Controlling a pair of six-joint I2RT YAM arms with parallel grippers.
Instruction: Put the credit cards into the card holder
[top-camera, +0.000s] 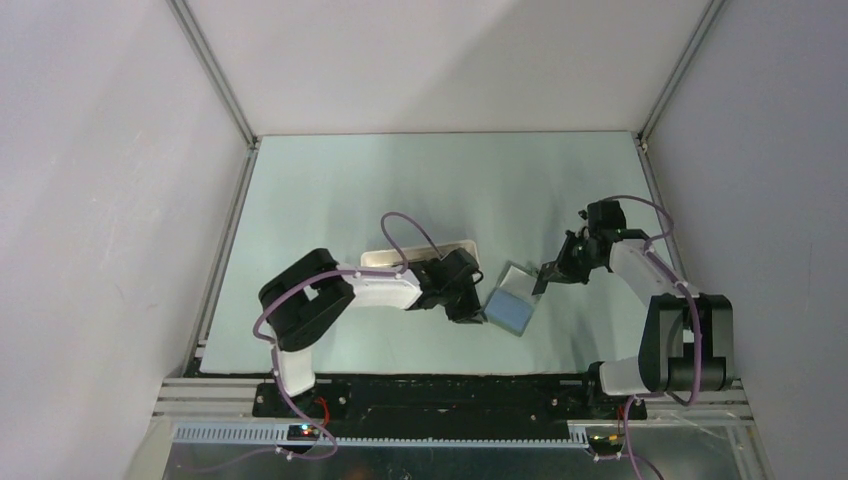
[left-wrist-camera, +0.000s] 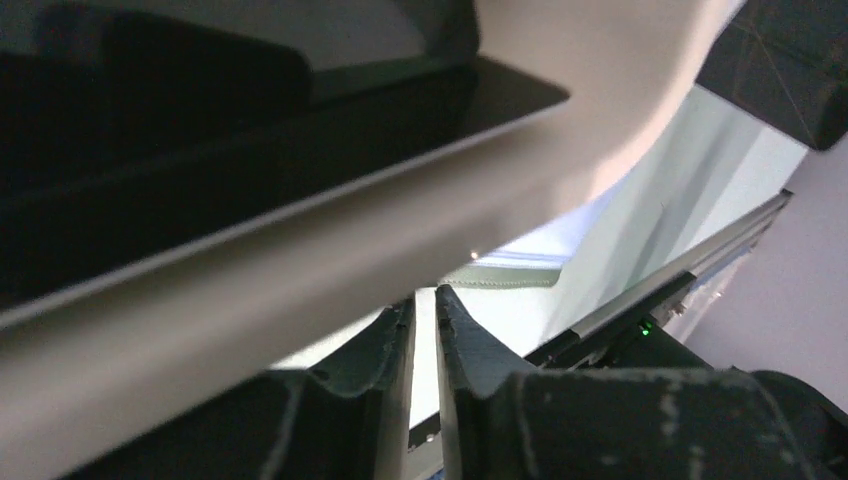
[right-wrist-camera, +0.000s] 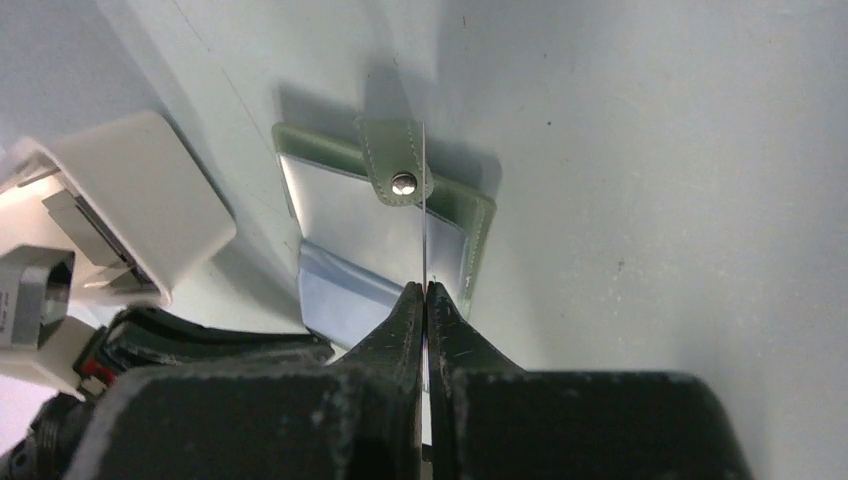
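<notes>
The card holder (top-camera: 513, 297), green-edged with a clear window and a blue pocket, lies flat on the table. In the right wrist view its snap flap (right-wrist-camera: 392, 160) shows at the far end. My right gripper (top-camera: 548, 272) is shut on a dark credit card (top-camera: 541, 284), held on edge beside the holder's upper right side; from the wrist this card (right-wrist-camera: 424, 220) is a thin line. At the holder's lower left edge is my left gripper, narrowly open with only bright table between its fingers. Whether it touches the holder's edge (left-wrist-camera: 510, 277) is unclear.
A white tray (top-camera: 462, 246) stands behind the left arm, which covers most of it. Its pale rim (left-wrist-camera: 380, 235) and a dark card (left-wrist-camera: 330, 150) inside fill much of the left wrist view. The table's back and right areas are clear.
</notes>
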